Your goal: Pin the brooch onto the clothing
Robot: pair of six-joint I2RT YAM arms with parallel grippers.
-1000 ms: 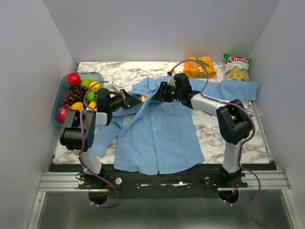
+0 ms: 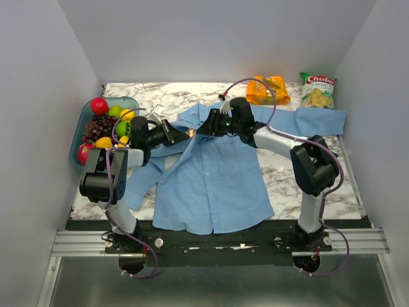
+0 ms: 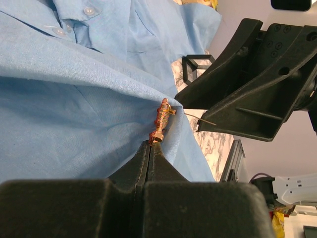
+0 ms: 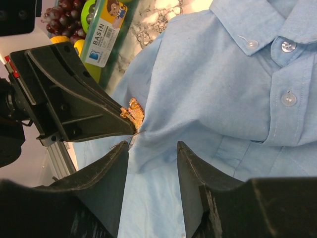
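Note:
The gold, orange-studded brooch [image 3: 161,121] lies against a raised fold of the light blue shirt [image 3: 74,64]. In the left wrist view, my left gripper is shut on the brooch's lower end. A thin pin [image 3: 202,120] sticks out beyond the fold, into the gap between the right gripper's fingers. My right gripper stands part open, facing the fold from the other side, with fingertips [image 4: 181,148] apart and nothing clamped. From the right wrist view, the brooch [image 4: 134,114] shows at the left fingertips, and the pin's point looks close to one right finger.
A basin [image 2: 80,137] of toy fruit stands at the left, near the left arm. Behind the shirt are an orange packet [image 2: 259,93] and a chips bag [image 2: 316,91]. Bare marble tabletop [image 2: 287,185] shows right of the shirt.
My right gripper has shifted a little to the left, closer to the brooch and the fold. The left arm and brooch look unmoved.

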